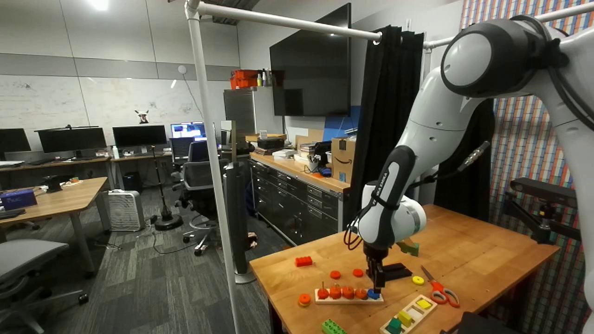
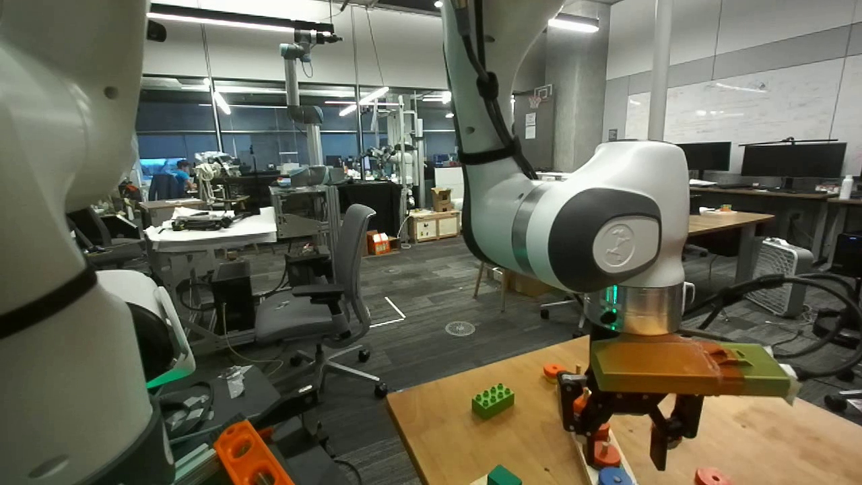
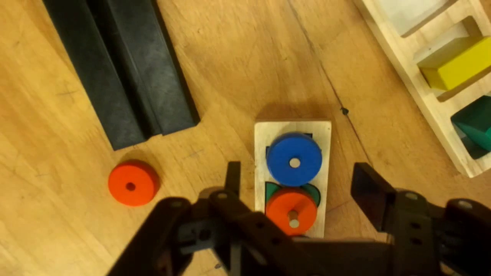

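Note:
My gripper is open, its two fingers standing apart on either side of a pegged wooden board [image 3: 317, 184]. Between them in the wrist view, a blue ring [image 3: 294, 158] sits around the board's end peg, touching neither finger. Beside it an orange-red ring [image 3: 287, 209] is on another peg. Exterior view 1 has the gripper [image 1: 377, 286] over the board's blue end, with several orange-red rings [image 1: 335, 292] along the rest. In the wrist view, the gripper body hides the board's lower part.
A loose red ring [image 3: 133, 183] and a black grooved block [image 3: 124, 69] lie left of the board. At the right is a wooden tray [image 3: 400, 69] with yellow and green blocks. Scissors [image 1: 440, 292] and a green toy brick [image 2: 493, 400] are also on the table.

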